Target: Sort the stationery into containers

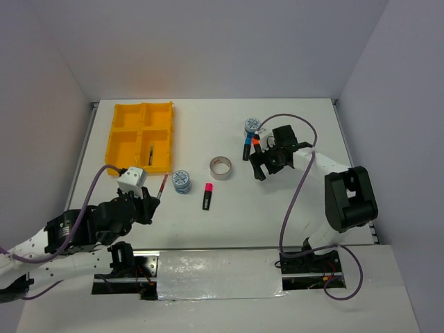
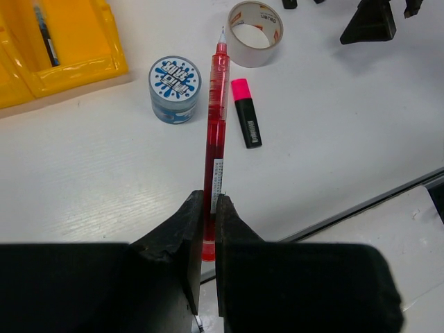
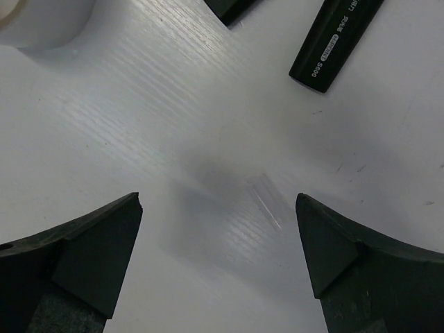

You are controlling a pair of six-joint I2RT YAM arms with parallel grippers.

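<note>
In the left wrist view my left gripper is shut on a red pen [image 2: 216,139], held tip-up. The orange divided container [image 1: 125,152] at the back left holds a pen [image 2: 46,38]. A pink-capped marker [image 1: 207,198] lies mid-table. Blue-capped [image 1: 247,148] and orange-capped [image 1: 256,143] markers lie at the back, near a blue-lidded tin [image 1: 252,126]. My right gripper is open above a small clear cap on the table, below two dark marker bodies [image 3: 333,45] in the right wrist view.
A tape roll [image 1: 220,168] sits mid-table, with another blue-lidded tin [image 1: 181,182] left of it. The front middle of the table is clear. Walls enclose the table.
</note>
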